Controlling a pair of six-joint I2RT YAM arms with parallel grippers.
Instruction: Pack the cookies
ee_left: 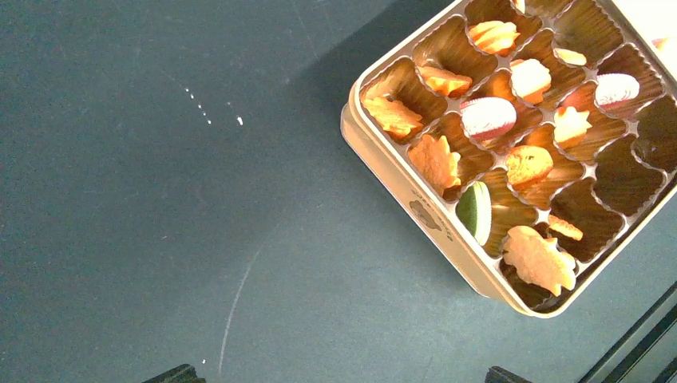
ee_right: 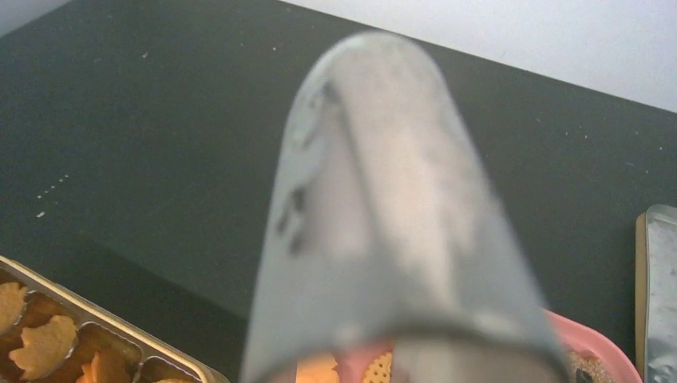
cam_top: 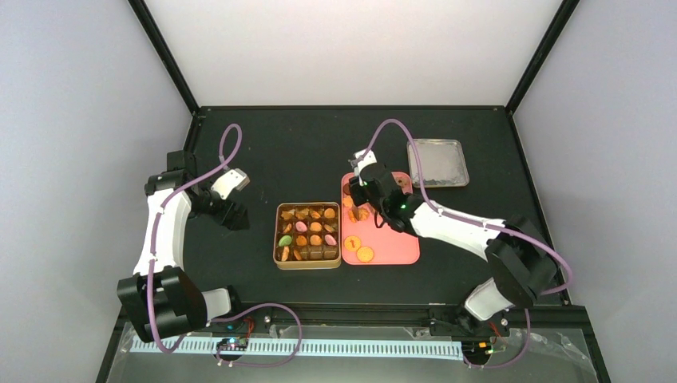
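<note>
A gold cookie box [cam_top: 308,266] stands in the middle, many of its brown compartments filled; a few look empty. Against its right side lies the pink tray [cam_top: 391,239], with several orange cookies [cam_top: 365,254] and dark ones. My right gripper [cam_top: 357,212] hangs over the tray's left part. A big, blurred grey shape, apparently its finger [ee_right: 383,183], fills the middle of the right wrist view; whether anything is held is hidden. Left of the box, my left gripper is open and empty, its tips far apart at the bottom of the left wrist view.
A silver metal lid or tray [cam_top: 439,163] lies behind the pink tray, on the right. The dark table [cam_top: 287,152] is clear behind the box and between it and the left arm. Purple hoses loop over both arms.
</note>
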